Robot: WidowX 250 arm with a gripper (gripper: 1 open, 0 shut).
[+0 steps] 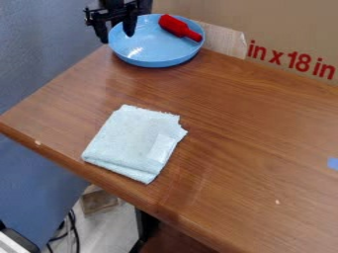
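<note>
A blue round plate (154,49) sits at the back left of the wooden table, with a red cylindrical object (181,28) lying on its right side. My black gripper (117,26) is at the top edge of the view, over the plate's left rim, largely cut off by the frame. Whether its fingers are apart or closed is unclear. A folded pale cloth (134,143) lies flat near the table's front left edge.
The wooden table (251,148) is clear across the middle and right. A cardboard panel (278,40) with red lettering stands behind it, and a small blue patch (333,163) shows at the right edge. The left table edge drops to a blue surface.
</note>
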